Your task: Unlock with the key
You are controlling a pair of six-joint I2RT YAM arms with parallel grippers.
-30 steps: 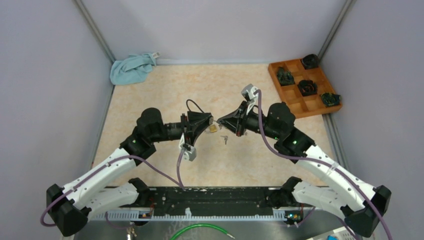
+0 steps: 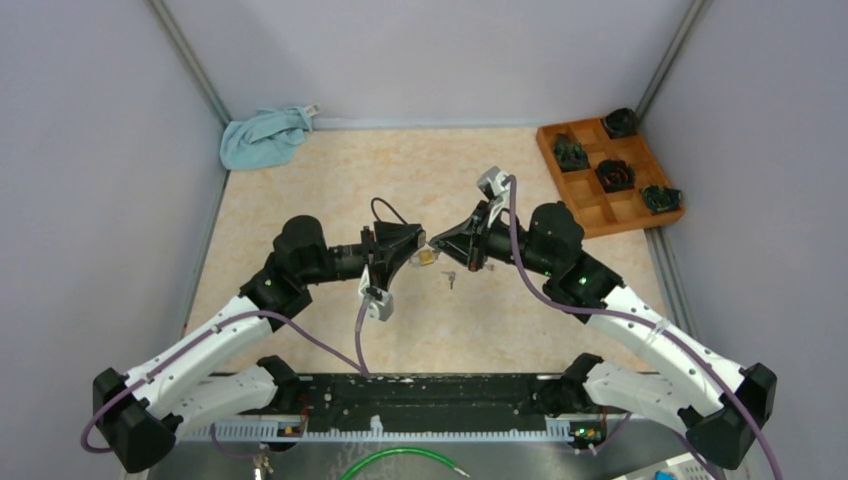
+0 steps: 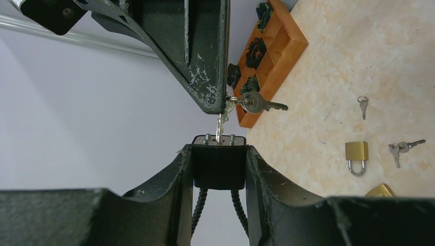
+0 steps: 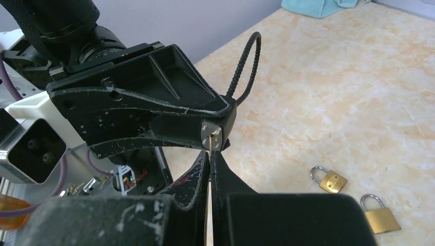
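Observation:
My left gripper is shut on a black padlock (image 3: 219, 177), whose braided black shackle (image 4: 255, 60) loops out on the far side. The lock's metal keyhole plate (image 4: 206, 132) faces my right gripper. That gripper is shut on a thin key (image 3: 219, 127), with more keys (image 3: 259, 102) hanging from its ring beside the fingertips. The key's blade meets the keyhole in both wrist views; how deep it sits cannot be told. In the top view both grippers nearly touch above the table's middle.
Beneath the grippers lie a brass padlock (image 3: 356, 150), a second brass padlock (image 4: 382, 220), a single key (image 3: 363, 106) and a small key bunch (image 3: 403, 147). A wooden compartment tray (image 2: 598, 215) stands back right, a blue cloth (image 2: 265, 138) back left. Much of the table is bare.
The right gripper has moved slightly left, closing the small gap to the lock over the last second. The left arm looks unmoved.

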